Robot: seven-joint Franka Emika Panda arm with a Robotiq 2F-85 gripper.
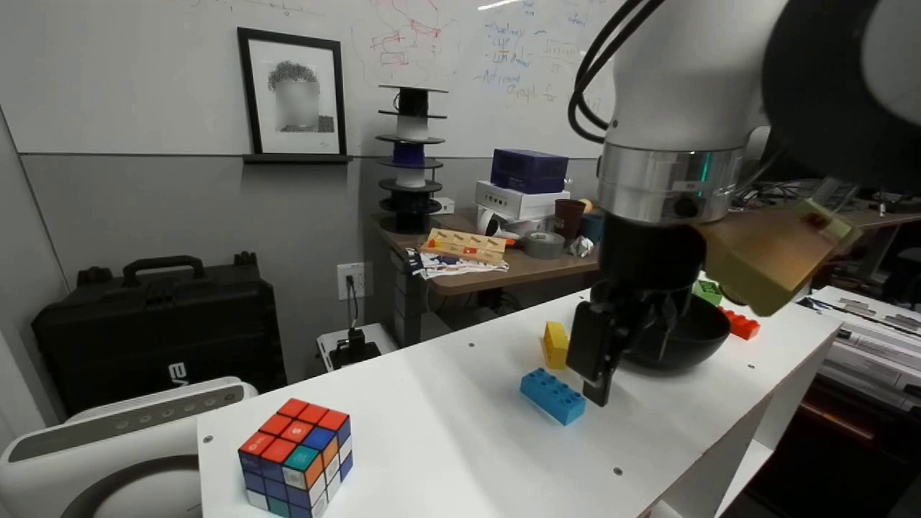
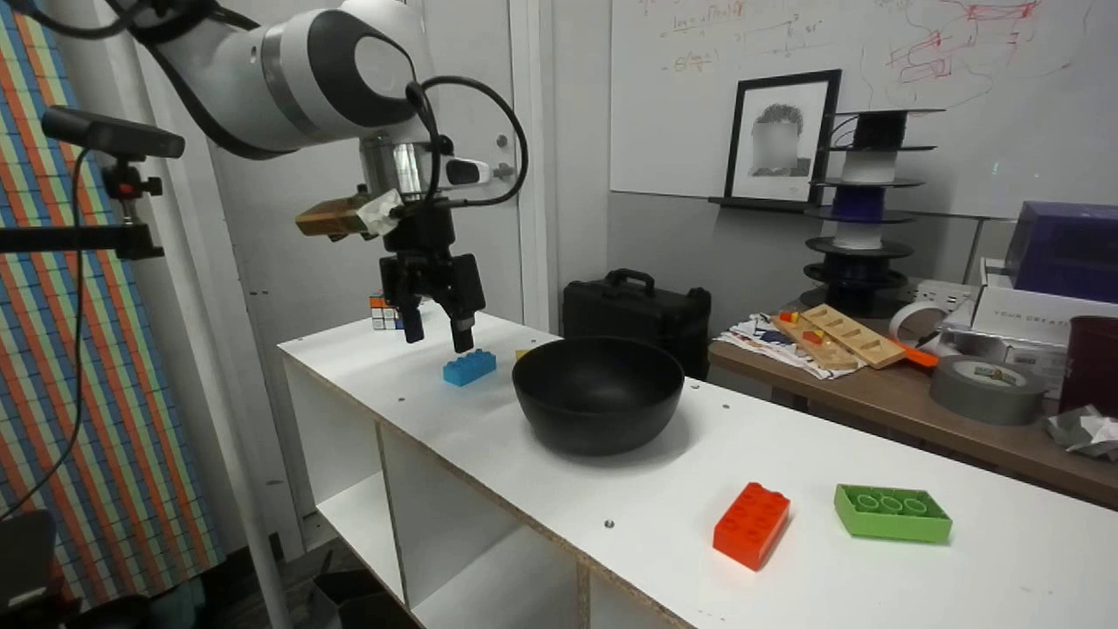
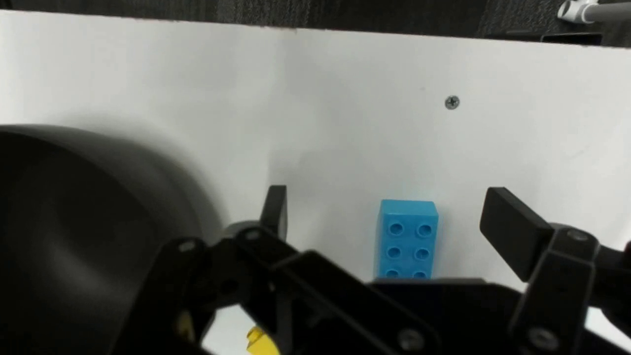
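A blue brick (image 3: 408, 236) lies studs up on the white tabletop. In the wrist view it shows between the two spread fingers of my gripper, nearer the right one, its lower end hidden by the gripper body. Exterior view 2 has the open gripper (image 2: 440, 341) above the table, over the blue brick (image 2: 469, 367) and not touching it. Beside that brick a yellow brick (image 1: 555, 345) rests on its side. The black bowl (image 2: 597, 404) looks empty; in exterior view 1 the gripper partly covers it.
On the bowl's other side lie a red brick (image 2: 751, 524) and a green brick (image 2: 893, 514). A puzzle cube (image 1: 296, 457) sits at the table's far end from them. Bare white surface (image 1: 414, 414) separates the cube from the blue brick.
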